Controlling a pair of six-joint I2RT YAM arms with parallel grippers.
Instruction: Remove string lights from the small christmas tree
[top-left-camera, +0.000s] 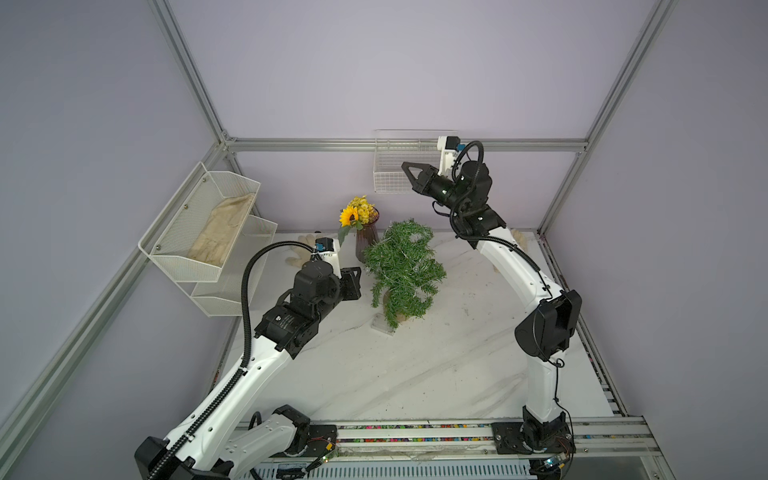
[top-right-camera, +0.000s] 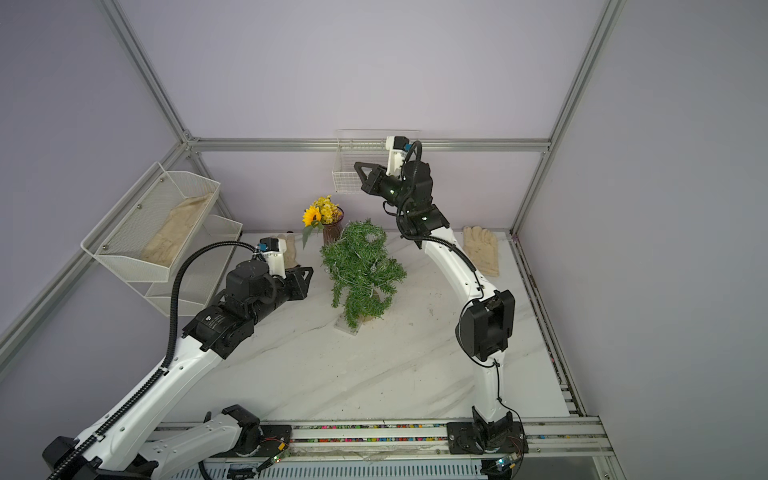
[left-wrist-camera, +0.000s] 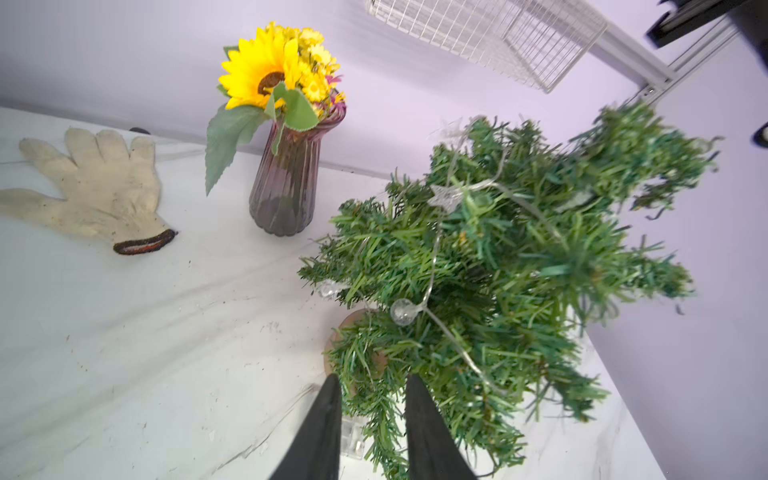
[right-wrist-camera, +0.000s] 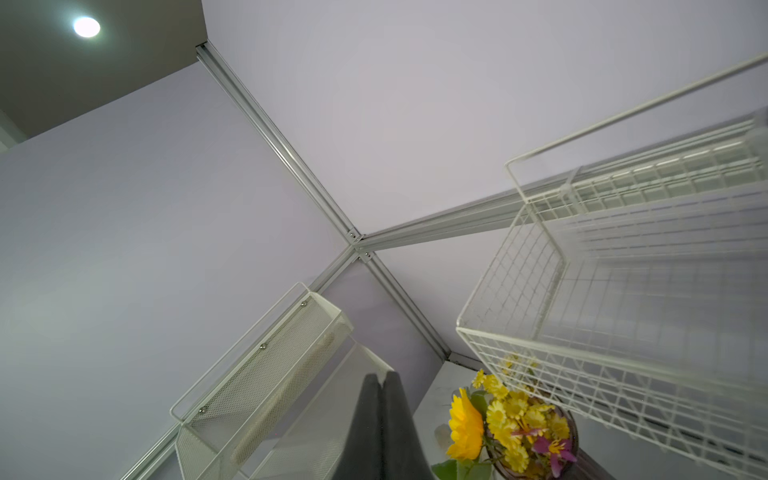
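The small green tree (top-left-camera: 404, 268) (left-wrist-camera: 496, 256) stands at the table's middle. A clear light string (left-wrist-camera: 436, 264) with a star (left-wrist-camera: 446, 197) and bulbs lies over its branches, and a small clear box (left-wrist-camera: 352, 436) shows near its base. My left gripper (top-left-camera: 356, 280) is left of the tree, part open, with no held thing visible between its fingers. My right gripper (top-left-camera: 408, 168) is raised above the tree before the wire basket, shut, with nothing visible between its fingers.
A purple vase (left-wrist-camera: 281, 192) of yellow flowers stands behind the tree. Gloves (left-wrist-camera: 104, 184) (top-right-camera: 481, 252) lie left and right. Mesh shelves (top-left-camera: 200, 264) hang on the left wall, a wire basket (right-wrist-camera: 608, 304) on the back wall. The table front (top-left-camera: 416, 376) is clear.
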